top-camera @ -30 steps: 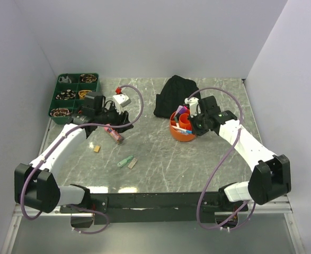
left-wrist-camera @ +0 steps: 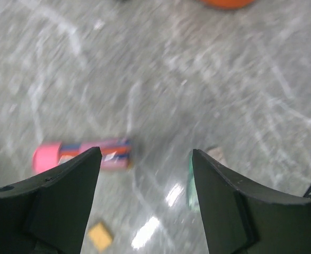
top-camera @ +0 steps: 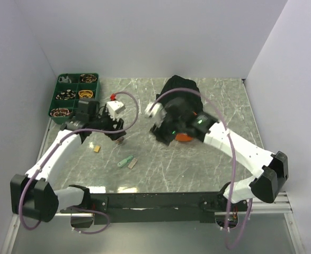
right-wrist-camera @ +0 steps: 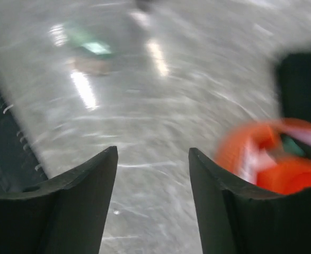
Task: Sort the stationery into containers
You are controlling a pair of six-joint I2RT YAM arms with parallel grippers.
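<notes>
My left gripper [top-camera: 114,132] is open above a pink, multicoloured item [left-wrist-camera: 105,153], with nothing seen between its fingers. A yellow block [top-camera: 96,148] lies nearby on the marble table. A green item [top-camera: 124,161] and a beige block [top-camera: 132,163] lie toward the front centre. My right gripper [top-camera: 160,136] is open and blurred over the table, left of the orange container [right-wrist-camera: 234,145], which holds several items and is partly hidden by the arm in the top view.
A green six-compartment tray [top-camera: 62,95] with coiled items stands at the back left. A black cloth [top-camera: 179,84] lies at the back centre right. The right side of the table [top-camera: 229,106] is otherwise clear.
My right arm has swung left from the orange container toward the middle of the table. My left gripper has shifted slightly left and down in the top view.
</notes>
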